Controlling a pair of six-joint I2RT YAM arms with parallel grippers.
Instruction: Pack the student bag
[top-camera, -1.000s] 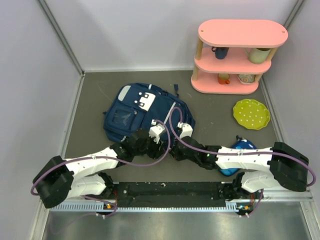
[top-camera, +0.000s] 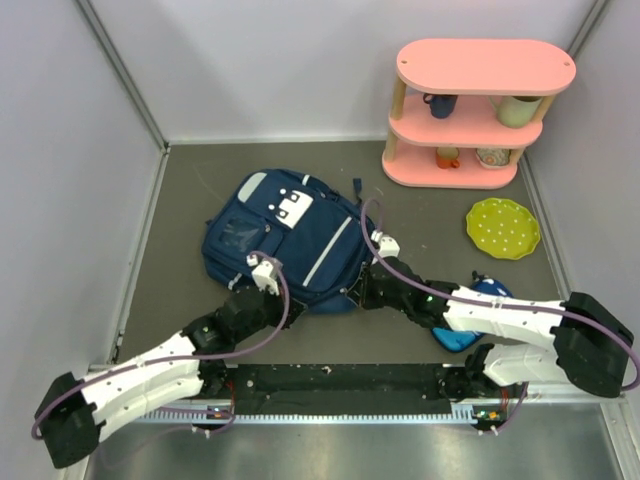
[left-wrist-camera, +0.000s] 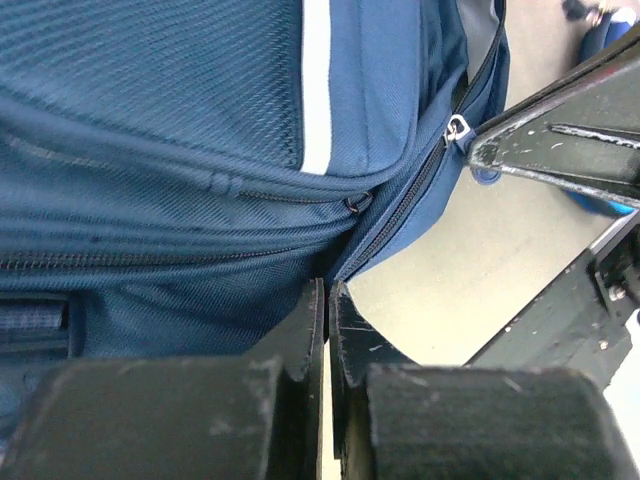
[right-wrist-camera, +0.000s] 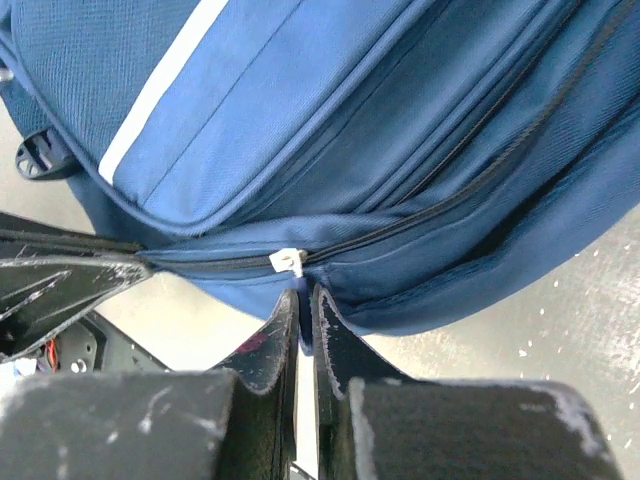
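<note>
The navy backpack (top-camera: 280, 230) lies on the dark table. My left gripper (top-camera: 292, 310) is at its lower edge; in the left wrist view its fingertips (left-wrist-camera: 340, 300) are shut against the fabric, and whether they pinch any is unclear. My right gripper (top-camera: 355, 295) is at the same edge further right; in the right wrist view it is shut on a zipper pull (right-wrist-camera: 289, 261) or its blue tab, with the zipper running along the bag's opening.
A blue item (top-camera: 460, 330), perhaps a pouch, lies under the right arm. A green dotted plate (top-camera: 502, 228) is at the right, and a pink shelf (top-camera: 470, 125) with cups stands at the back.
My left gripper has moved leftward along the bag's edge, away from the right gripper. The right gripper has shifted slightly up and right, and the bag's edge has shifted too.
</note>
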